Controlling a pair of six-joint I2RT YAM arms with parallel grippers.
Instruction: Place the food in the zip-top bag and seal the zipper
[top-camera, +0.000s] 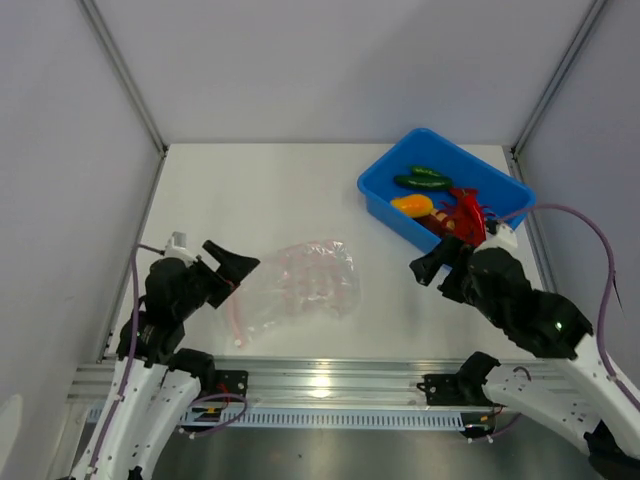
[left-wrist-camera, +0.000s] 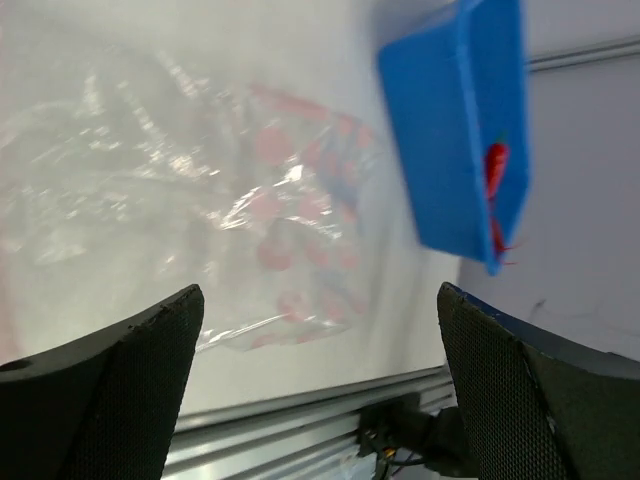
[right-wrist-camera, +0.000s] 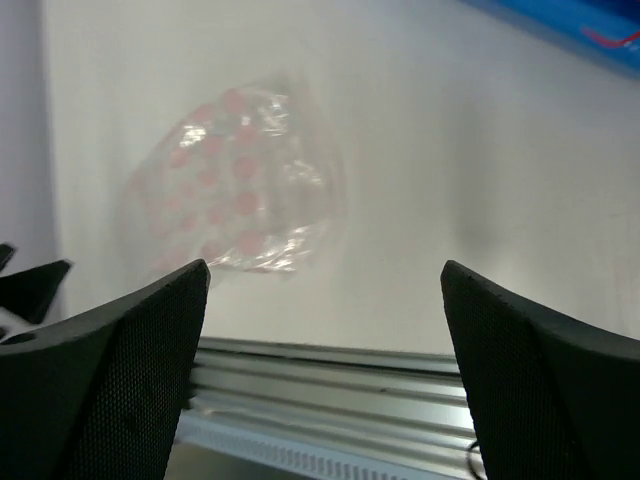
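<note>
A clear zip top bag (top-camera: 305, 280) with pale red dots lies flat and crinkled on the table, a pink strip along its left edge. Food sits in the blue bin (top-camera: 385, 213): green cucumbers (top-camera: 424, 183), a yellow item (top-camera: 412, 205), a brownish item and red items (top-camera: 468, 215). My left gripper (top-camera: 236, 276) stands open near the bag's left edge, with nothing between its fingers. Right of the bag and just off the bin's front, my right gripper (top-camera: 436, 277) is open and empty too. In the right wrist view the bag (right-wrist-camera: 240, 180) lies left of centre.
A metal rail (top-camera: 320, 372) runs along the table's front edge. Walls close in the back and both sides. The table (top-camera: 260, 185) is bare behind the bag and left of the bin, and a clear strip lies between bag and right gripper.
</note>
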